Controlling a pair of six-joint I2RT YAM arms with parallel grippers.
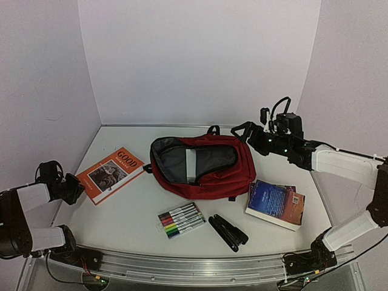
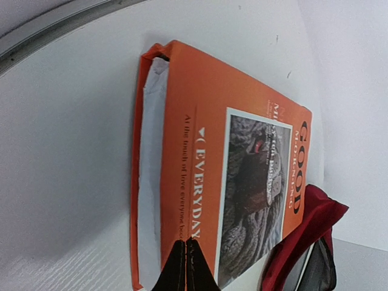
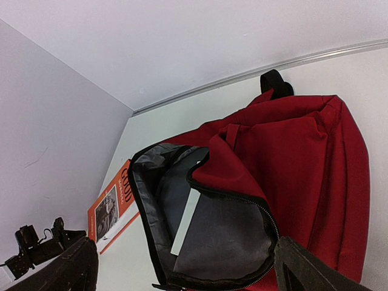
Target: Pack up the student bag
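Note:
The orange book (image 1: pixel 109 174) lies flat left of the bag. My left gripper is shut at the book's near left edge, with nothing visible between its fingers; whether it touches the cover is hard to tell. The red backpack (image 1: pixel 224 182) lies in the middle, unzipped, its grey inside showing a white strip (image 3: pixel 185 221). Over the bag's right back corner my right gripper (image 1: pixel 238 134) hangs open and empty, its fingers (image 3: pixel 306 267) wide apart. In front lie a pack of coloured markers (image 1: pixel 181 220) and a black stapler (image 1: pixel 228 232).
A thick blue and orange book (image 1: pixel 276 201) rests right of the bag, on another dark item. Walls close off the back and sides, and a metal rail (image 1: pixel 200 264) runs along the front. Free table lies between the orange book and the markers.

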